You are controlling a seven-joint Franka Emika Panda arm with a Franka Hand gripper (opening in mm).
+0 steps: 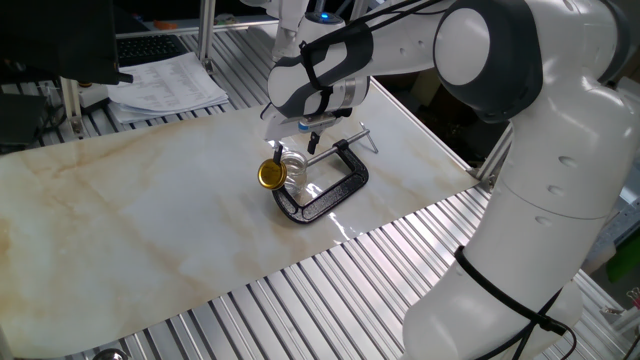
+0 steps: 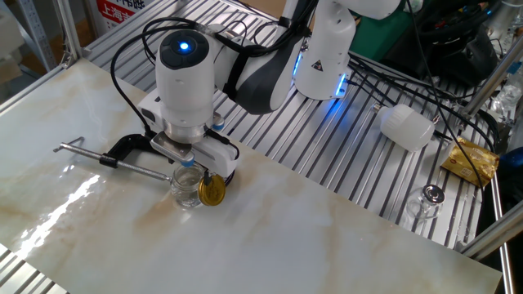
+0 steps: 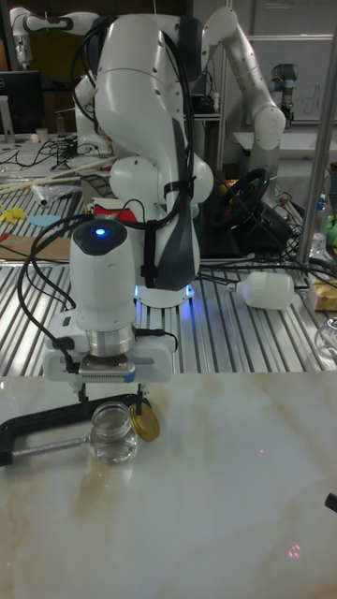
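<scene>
A clear glass jar (image 3: pixel 112 433) stands on the marble-patterned board (image 3: pixel 229 499), its mouth uncovered. At its side, the gold lid (image 3: pixel 146 421) is tilted nearly on edge, close against the glass. A black C-clamp (image 1: pixel 325 200) lies around and behind the jar, its metal screw (image 2: pixel 122 165) reaching toward the glass. My gripper (image 3: pixel 111 398) points down just above the jar with its fingers wide apart. One finger (image 3: pixel 139 396) overlaps the lid's upper edge; whether they touch, I cannot tell. The other finger (image 3: pixel 82 392) is near the clamp's frame.
Much of the board is bare on the side away from the clamp. On the slatted table lie a white bulb-shaped object (image 2: pixel 406 127), a small glass jar with a metal cap (image 2: pixel 426 202) and a gold packet (image 2: pixel 471 163). Papers (image 1: pixel 168 90) lie at the far side.
</scene>
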